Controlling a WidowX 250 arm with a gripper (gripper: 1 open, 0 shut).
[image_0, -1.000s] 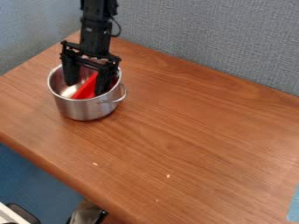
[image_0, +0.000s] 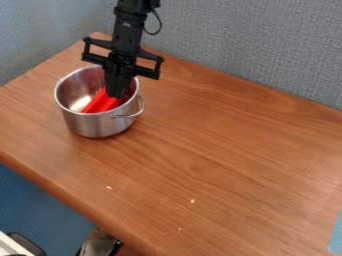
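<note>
A steel pot (image_0: 99, 121) with a wire handle stands at the left of the wooden table, a long red object (image_0: 99, 103) lying tilted inside it. The black gripper (image_0: 118, 86) reaches down from the top over the pot's back rim, its lower end at the red object's upper part. Whether its fingers are closed on that object is hard to tell at this size.
The table (image_0: 234, 160) is clear to the right and front of the pot. A grey padded wall (image_0: 254, 40) runs behind it. Blue floor shows at the lower left, with some equipment at the bottom edge.
The gripper has risen slightly, and its lower parts, earlier spread over the pot, now look closer together at the red object. The pot stands in about the same place.
</note>
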